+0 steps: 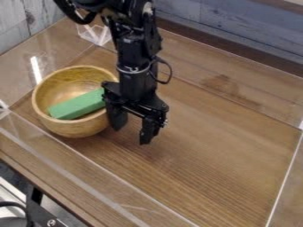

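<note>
A tan bowl (66, 82) sits on the left of the wooden table, with a green oblong object (78, 105) in it. The black gripper (133, 125) is low over the table just right of the bowl, its fingers apart and pointing down, with nothing seen between them. Part of the bowl's right side is hidden behind it.
A clear plastic container (95, 27) stands at the back left. The table's right half is clear. Walls or raised edges border it at the far left and right.
</note>
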